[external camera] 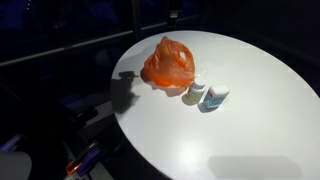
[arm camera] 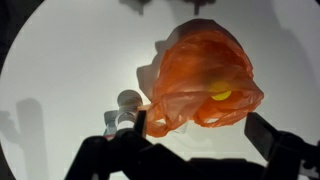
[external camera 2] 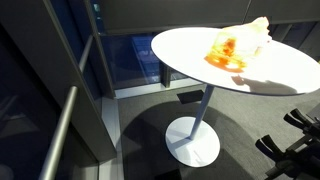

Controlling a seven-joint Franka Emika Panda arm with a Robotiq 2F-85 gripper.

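A crumpled, see-through orange plastic bag (external camera: pixel 170 64) sits on the round white table (external camera: pixel 165 125). In the wrist view, something yellow (arm camera: pixel 220 93) shows inside the orange bag (arm camera: pixel 195 75). Close beside the bag stand two small bottles, one with a pale label (external camera: pixel 194 94) and a white one with a blue-and-red label (external camera: pixel 215 97). My gripper is open, its dark fingers spread wide at the bottom of the wrist view. In exterior view 2 the gripper (external camera 2: pixel 283 133) appears at the right, apart from the bag.
The near and right parts of the tabletop are clear. A single white pedestal (external camera 2: pixel 200 115) carries the table. Window frames and a metal rail (external camera 2: pixel 60 132) stand to the left in exterior view 2.
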